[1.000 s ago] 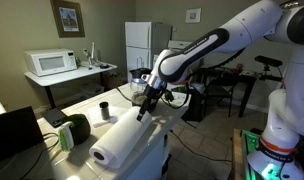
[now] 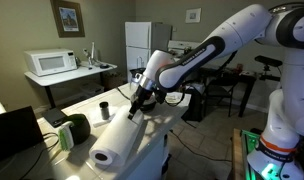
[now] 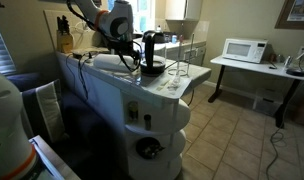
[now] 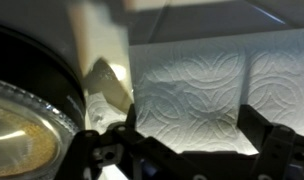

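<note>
A large white paper towel roll (image 2: 118,138) lies on its side on the counter, its near end toward the camera. My gripper (image 2: 140,104) hangs over the roll's far end. In the wrist view, embossed white paper (image 4: 197,90) fills the space in front of my gripper. The fingers stand well apart at left and right, so it is open, with the paper showing between them. Whether either finger touches the paper cannot be told.
A glass jar with golden contents (image 4: 20,140) and a black round object (image 4: 27,75) are close on the left in the wrist view. A narrow, black-lidded jar (image 2: 105,110) and a green-and-black round item (image 2: 80,128) share the counter. A microwave (image 2: 52,62) sits on a separate table.
Over the last second the arm's wrist has shifted slightly leftward above the counter. The roll looks to be in about the same place.
</note>
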